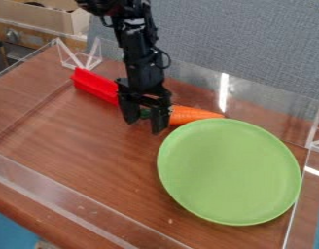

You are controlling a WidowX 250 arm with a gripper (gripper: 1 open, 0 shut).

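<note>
My black gripper (145, 112) is lowered over an orange toy carrot (194, 115) at the back of the wooden tabletop, its fingers open around the carrot's green top end. The carrot's orange body sticks out to the right of the fingers. A red object (94, 84) lies just left of and behind the gripper, partly hidden by it. A large green plate (230, 170) lies in front and to the right of the carrot.
A clear low barrier rings the table, with white brackets (79, 56) at the corners. A cardboard box (32, 15) sits beyond the back left. The front left of the tabletop (71, 156) is bare.
</note>
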